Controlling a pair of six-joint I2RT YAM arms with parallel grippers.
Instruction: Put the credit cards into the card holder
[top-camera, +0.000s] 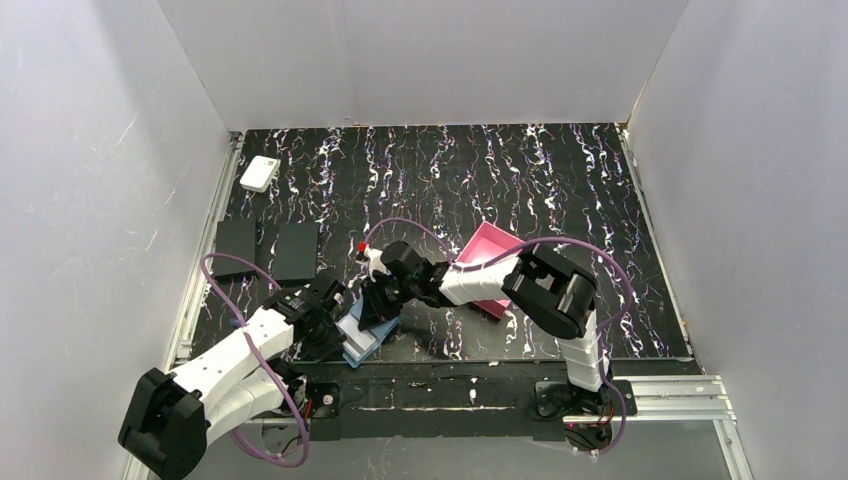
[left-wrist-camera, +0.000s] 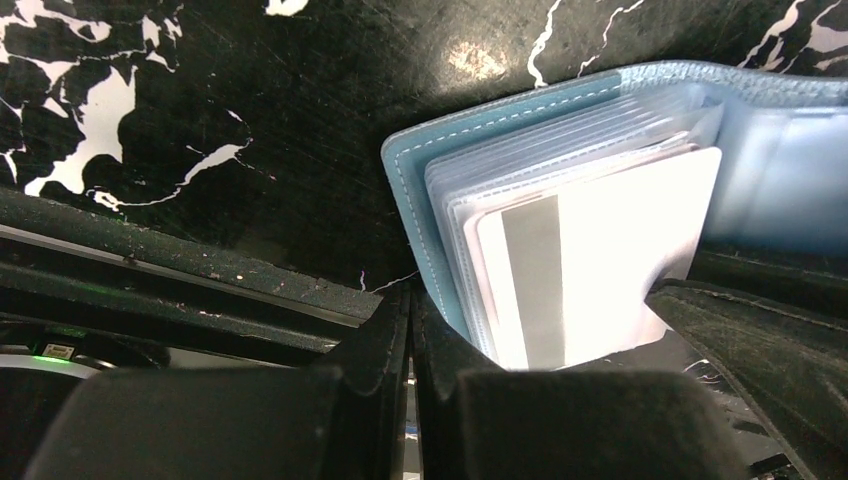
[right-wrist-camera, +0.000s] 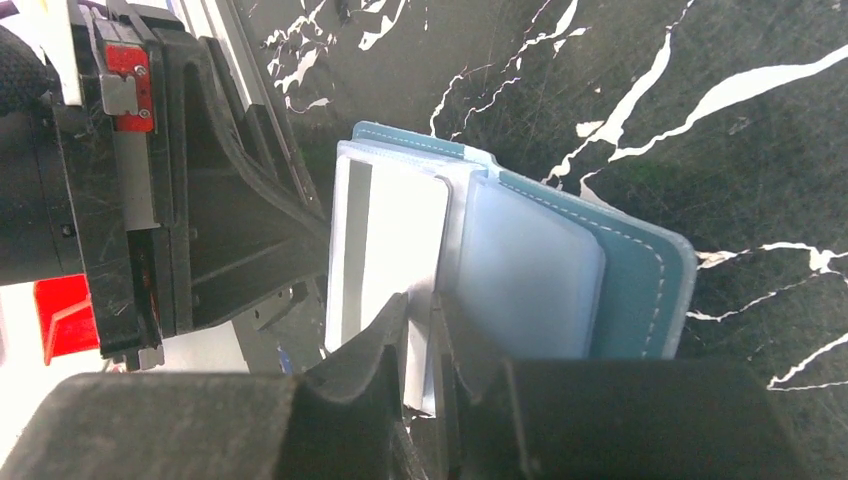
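Observation:
The light blue card holder (top-camera: 367, 343) lies open on the dark table near its front edge, with clear sleeves showing. A white credit card with a grey stripe lies within the stack of sleeves on one half; in the right wrist view this card (right-wrist-camera: 405, 220) reaches the fold. My right gripper is shut on the card's edge near the fold, with a white strip visible between its fingers. Just beside the holder's outer edge, my left gripper is shut with nothing showing between its fingers.
A pink tray (top-camera: 487, 243) sits partly under the right arm. Two dark flat pads (top-camera: 296, 252) and a small white box (top-camera: 260, 174) are at the left. The back and right of the table are clear.

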